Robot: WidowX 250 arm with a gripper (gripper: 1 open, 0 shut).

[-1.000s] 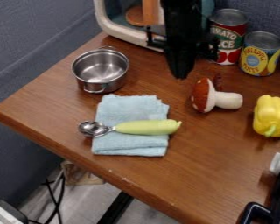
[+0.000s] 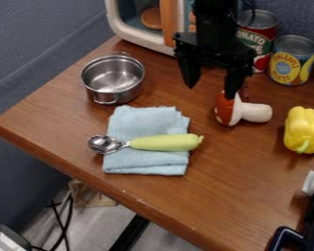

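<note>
My black gripper hangs over the back middle of the table, its fingers pointing down just above a toy mushroom with a red-and-white cap and white stem, lying on its side. One dark finger reaches close to the cap; whether it touches, and how far apart the fingers stand, I cannot tell clearly.
A steel pot, a blue cloth with an ice-cream scoop on it, a yellow pepper, two cans and a toy microwave surround it. Bare wood lies front right.
My gripper has come down and right toward the mushroom, from a spot higher up in front of the microwave. The other objects look unmoved.
</note>
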